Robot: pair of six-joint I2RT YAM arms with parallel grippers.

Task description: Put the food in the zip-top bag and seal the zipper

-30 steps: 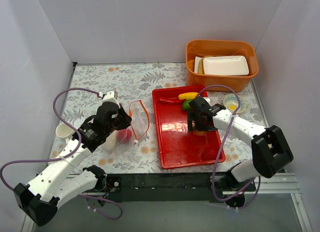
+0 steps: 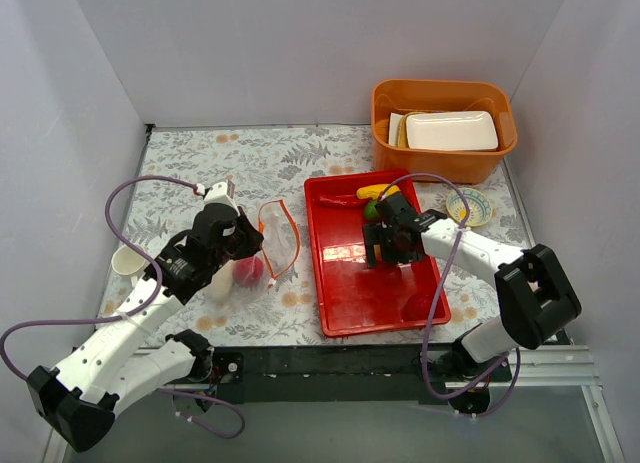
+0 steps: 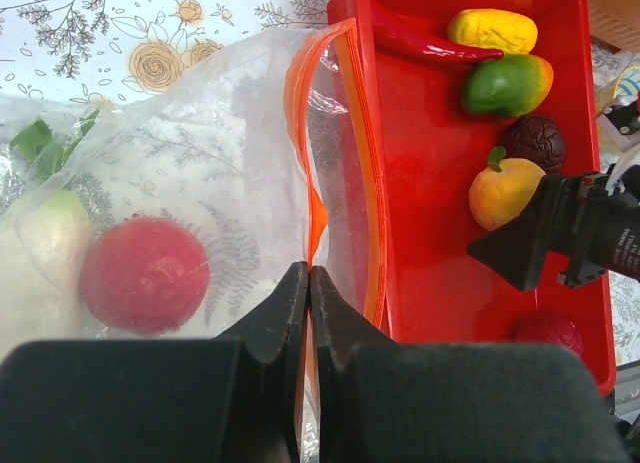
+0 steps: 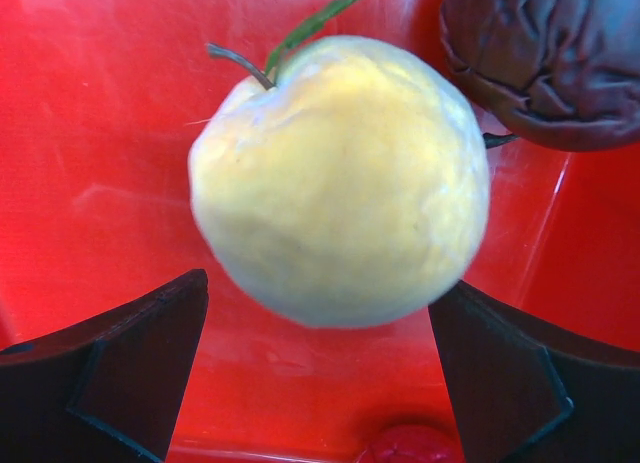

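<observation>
A clear zip top bag with an orange zipper rim lies on the cloth at left, its mouth facing the tray. Inside it are a pinkish-red round food and a pale one with green leaves. My left gripper is shut on the bag's edge. In the red tray, my right gripper stands open over a yellow fruit. One finger is at its lower left, the other at its lower right; contact is unclear.
Also in the tray are a red chili, a yellow food, a green mango, a dark wrinkled fruit and a red food. An orange bin and small bowl stand behind; a white mug is far left.
My right gripper has moved left in the tray. The yellow fruit has shifted left too. The left arm and bag look still.
</observation>
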